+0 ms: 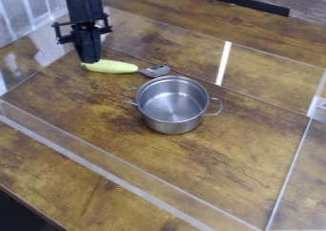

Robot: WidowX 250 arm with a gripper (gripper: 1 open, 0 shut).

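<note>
A pale yellow-green elongated object [110, 67] lies on the wooden table, left of and behind a steel pot [173, 107] with two side handles. My dark gripper [90, 57] is at the upper left, just above the left end of the pale object, shut, with nothing seen between its fingers. Beside the pale object's right end lies a grey spoon-like utensil [156, 71].
A thin white strip [224, 63] lies on the table right of the utensil. A clear pane-like edge runs along the left and front. The table's front and right are bare.
</note>
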